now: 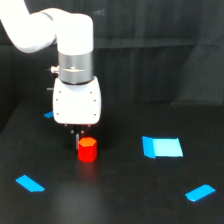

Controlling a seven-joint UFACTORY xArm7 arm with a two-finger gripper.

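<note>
A small red object (87,150), cylinder-like, is at the left of the dark table in the camera view. Straight above it, my white arm points downward, its gripper (80,138) right at the object's top left. One thin finger shows beside the upper left of the red object; the other is hard to make out against the dark background. Whether the fingers touch the object or close on it, I cannot tell.
Blue tape marks lie at front left (30,184) and front right (200,192). Right of centre is a light-blue square (168,147) with a darker blue strip along its left side. Dark curtain hangs behind; the table's middle is bare.
</note>
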